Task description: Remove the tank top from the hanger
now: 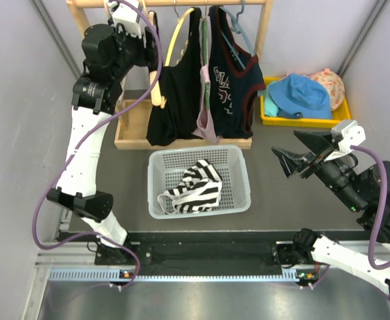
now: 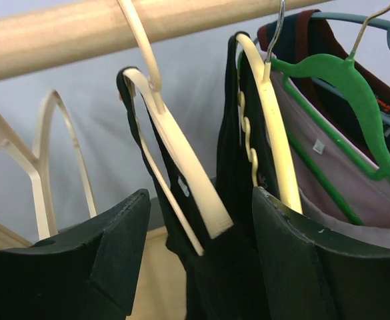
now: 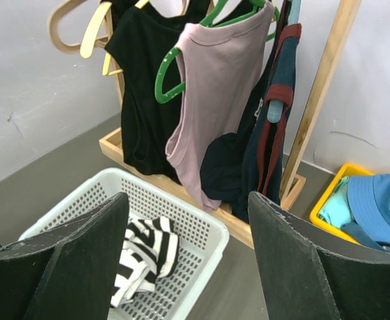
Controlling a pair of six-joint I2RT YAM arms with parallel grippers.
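Note:
In the left wrist view a black tank top (image 2: 227, 270) hangs from a pale wooden hanger (image 2: 190, 175), whose near end points at my left gripper. That gripper is open, with the cloth and hanger end lying between its spread fingers, not clamped. Right beside it hangs more black cloth on a yellow hanger (image 2: 279, 133). From above, the left gripper's tips are partly hidden by its own arm near the rail. My right gripper (image 1: 286, 143) stands open and empty, away from the clothes at the right.
A pink top (image 3: 211, 87) on a green hanger and a navy top (image 1: 231, 83) hang further right on the wooden rail (image 2: 115, 33). Below, a grey basket (image 1: 243, 175) holds a striped cloth (image 1: 196, 188). Hats lie in a yellow tray (image 1: 295, 123). An empty hanger (image 2: 43, 160) is at left.

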